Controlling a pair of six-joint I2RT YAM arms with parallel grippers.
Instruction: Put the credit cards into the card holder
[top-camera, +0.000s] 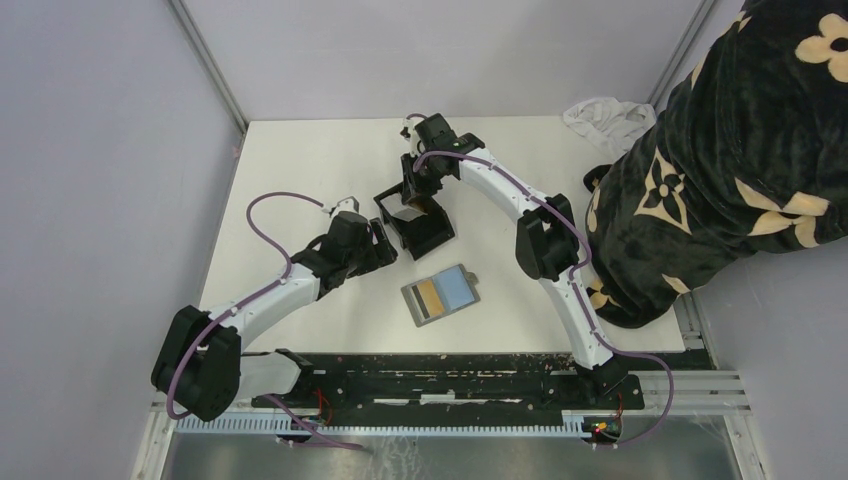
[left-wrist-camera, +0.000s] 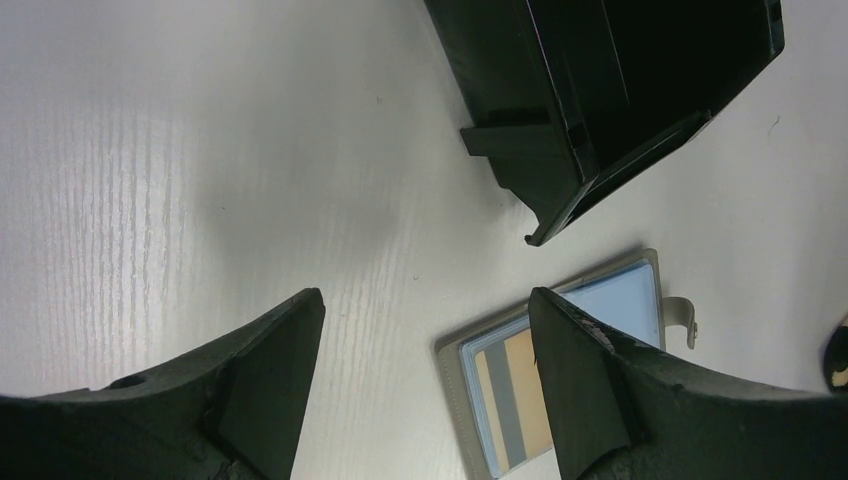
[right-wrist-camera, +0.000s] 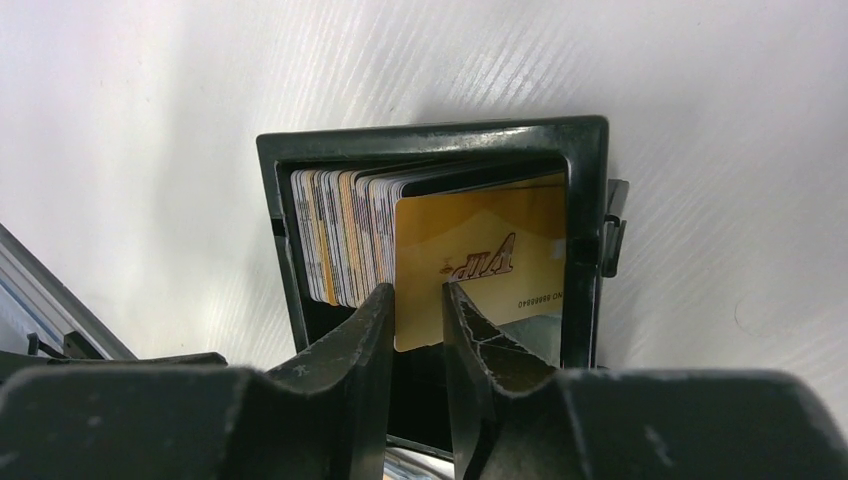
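The black card holder (right-wrist-camera: 430, 140) is an open box with a tight row of cards (right-wrist-camera: 340, 235) along one end. A gold card (right-wrist-camera: 475, 250) leans beside that row, its face showing. Over the box, my right gripper has its fingertips apart at the gold card's edge, and some of the card's face shows in the gap. From above, the right gripper hides part of the holder (top-camera: 427, 236). My left gripper is open and empty, close to the left of the holder in the top view; it does not appear to touch it.
A grey-rimmed tray (top-camera: 417, 314) with blue and tan panels lies just in front of the holder. A white cloth (top-camera: 610, 122) sits at the back right. The dark patterned cushion (top-camera: 690, 190) covers the right side. The table's back left is bare.
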